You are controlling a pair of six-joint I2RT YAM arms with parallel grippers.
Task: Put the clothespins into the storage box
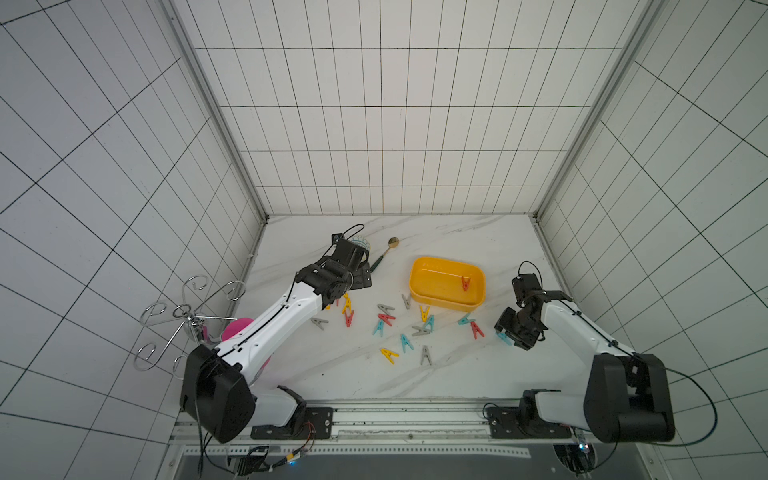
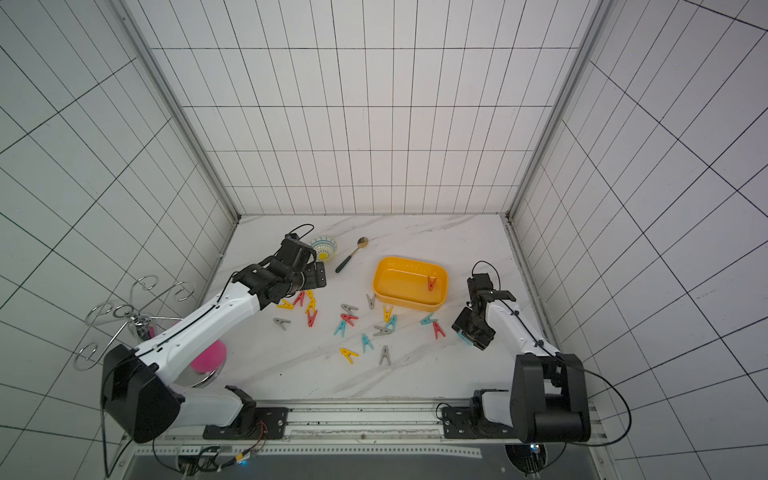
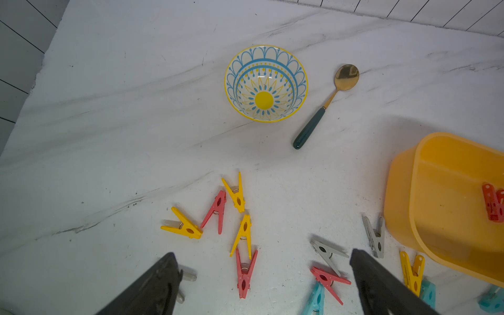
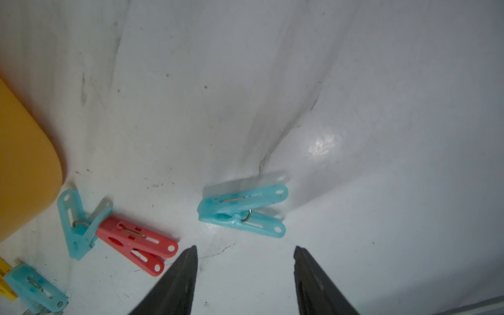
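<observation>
The orange storage box point(image 1: 445, 302) stands right of the table's middle with one red clothespin point(image 1: 465, 283) inside. Yellow, red, grey and blue clothespins lie scattered in front of it and to its left. My right gripper is open above a lone blue clothespin point(image 4: 242, 210), which lies flat just beyond its fingertips, not between them. A red clothespin point(image 4: 137, 244) touches another blue clothespin point(image 4: 77, 224) nearer the box. Over the left part of the table my left gripper hangs open and empty, near a red clothespin point(image 3: 245, 275).
A patterned bowl point(image 3: 266, 84) and a spoon point(image 3: 309, 126) lie at the back left. A metal rack point(image 2: 132, 324) with a pink ball point(image 2: 209, 356) stands at the left edge. The table's right side around the lone blue clothespin is clear.
</observation>
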